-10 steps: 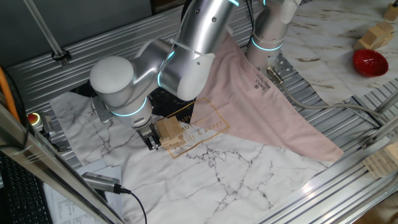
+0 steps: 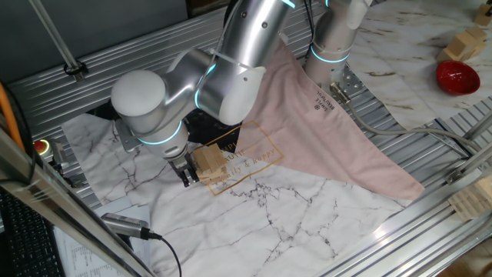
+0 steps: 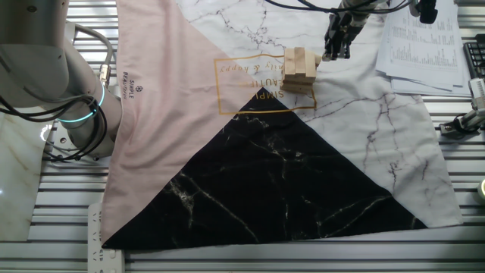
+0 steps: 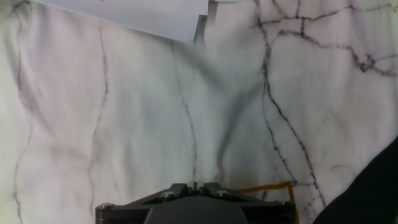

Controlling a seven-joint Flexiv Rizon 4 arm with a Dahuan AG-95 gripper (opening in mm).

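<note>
A small stack of pale wooden blocks (image 2: pixel 209 161) stands on the patterned cloth, over its gold-framed lettering. From the opposite side, the wooden blocks (image 3: pixel 301 64) show as a compact pile with one upright piece facing the camera. My gripper (image 2: pixel 187 178) is low over the white marbled part, right beside the stack; whether it touches the blocks I cannot tell. In exterior view 2 the gripper (image 3: pixel 336 54) comes in from the top, at the stack's right side. The wrist view shows the gripper with its fingertips together and nothing visible between them; no blocks appear there.
The cloth has a pink part (image 3: pixel 163 83), a black part (image 3: pixel 258 182) and white marbled areas, mostly bare. Paper sheets (image 3: pixel 424 49) lie beyond it. A red bowl (image 2: pixel 458 78) and more wooden blocks (image 2: pixel 463 45) sit on a separate marbled surface. A cabled device (image 2: pixel 127 225) stands near the cloth's edge.
</note>
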